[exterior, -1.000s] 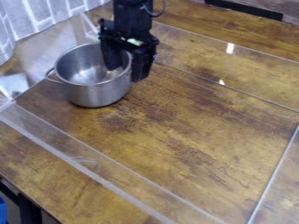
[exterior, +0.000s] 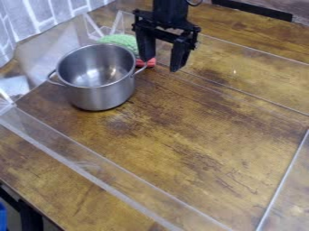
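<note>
My gripper (exterior: 162, 50) is a black two-fingered gripper at the top centre, above the wooden surface, to the upper right of a large steel pot (exterior: 97, 86). Its fingers point down and stand apart, with nothing visible between them. Behind it and beside the pot lie a green object (exterior: 116, 41) and a red object (exterior: 144, 62), both partly hidden by the pot or gripper.
The wooden surface (exterior: 193, 144) is clear across the right and front. Clear plastic edging runs along the left side, and a pale, crumpled-looking item (exterior: 14, 86) sits at the far left.
My gripper has moved up and to the right, away from over the pot toward the back. The pot looks unmoved.
</note>
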